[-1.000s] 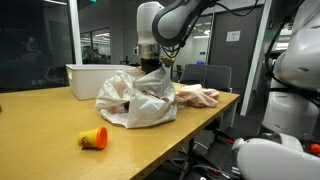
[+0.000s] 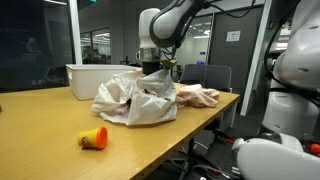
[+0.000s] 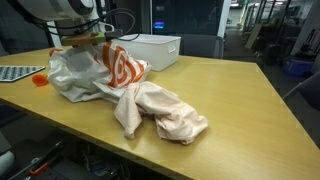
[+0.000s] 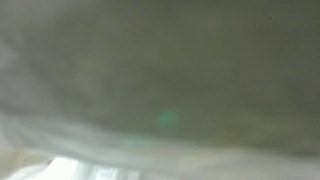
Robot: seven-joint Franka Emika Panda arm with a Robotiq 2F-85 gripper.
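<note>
A white plastic bag with orange print (image 3: 118,62) stands crumpled on the table; in exterior view 1 the white bag (image 2: 150,105) spreads below the arm. My gripper (image 2: 158,70) is down at the top of the bag, its fingers partly hidden by the plastic. Blurred grey-brown fills nearly all of the wrist view, so what lies between the fingers does not show. A pale pink cloth (image 3: 160,110) lies rumpled on the table beside the bag, apart from the gripper.
An orange-and-yellow cylinder (image 2: 94,138) lies on its side near the table's front. At the back stands a white box (image 3: 150,46). Bare table (image 3: 235,100) stretches right of the cloth in exterior view 2.
Over the last second my gripper has come down slightly, and the top of the bag has sunk and shifted with it. The cylinder and the pink cloth have stayed in place.
</note>
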